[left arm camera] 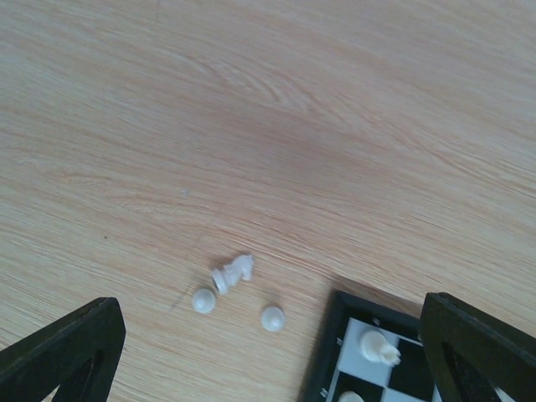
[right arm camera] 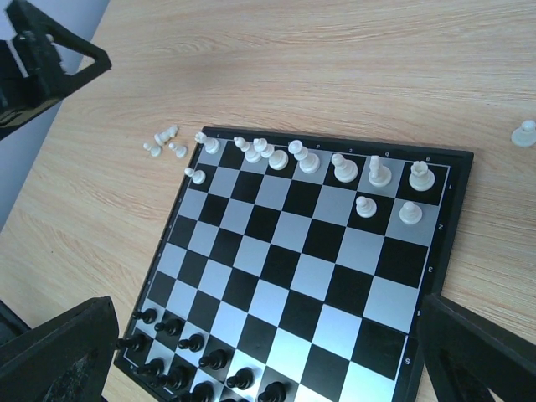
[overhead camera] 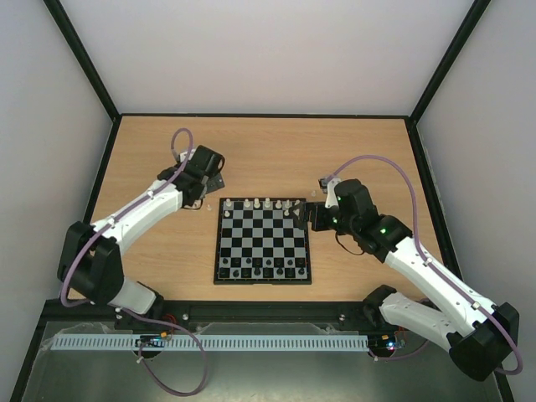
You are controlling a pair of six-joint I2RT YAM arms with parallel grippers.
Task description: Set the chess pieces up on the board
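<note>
The chessboard (overhead camera: 262,243) has black pieces along its near edge and white pieces on its far rows. My left gripper is open above the table, just beyond the board's upper-left corner. Below it lie a loose white knight (left arm camera: 233,272) on its side and two small white pieces, one a pawn (left arm camera: 273,318). My right gripper hangs open over the board's right side, nothing between its fingers. A single white piece (right arm camera: 523,134) stands off the board to the right.
The wooden table (overhead camera: 260,151) is clear behind the board. Walls and a dark frame (overhead camera: 435,209) bound it at back and sides.
</note>
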